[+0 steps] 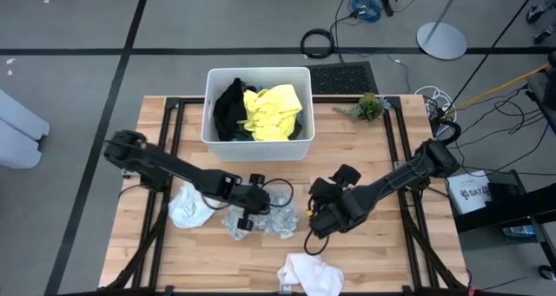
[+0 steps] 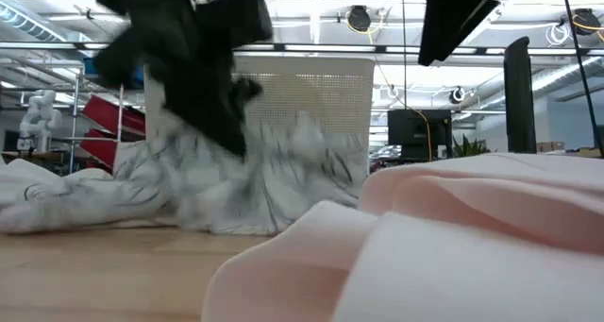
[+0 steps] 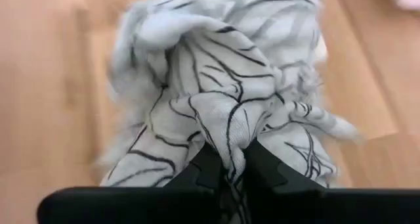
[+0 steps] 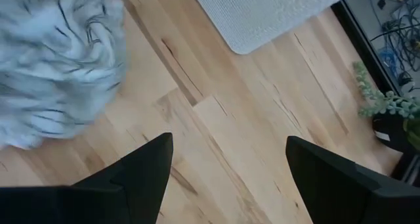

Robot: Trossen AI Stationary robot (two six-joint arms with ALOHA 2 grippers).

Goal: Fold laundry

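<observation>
A white cloth with black line print [image 3: 230, 73] is bunched up, and my left gripper is shut on a pinched fold of it, as the left wrist view shows. From above, the cloth [image 1: 282, 220] lies mid-table, partly hidden under the left gripper [image 1: 252, 211]. In the right wrist view my right gripper stands wide apart over bare wood, with the patterned cloth [image 4: 59, 66] off to its left. A plain white cloth [image 1: 191, 206] lies left of it, and a pale pink cloth [image 1: 311, 275] is at the front edge.
A white bin [image 1: 213, 105] at the back holds a yellow cloth [image 1: 271, 112] and dark cloths. A small plant [image 1: 370, 107] stands at the back right. Black frame rails line both sides. Bare wood shows right of the bin and at the front left.
</observation>
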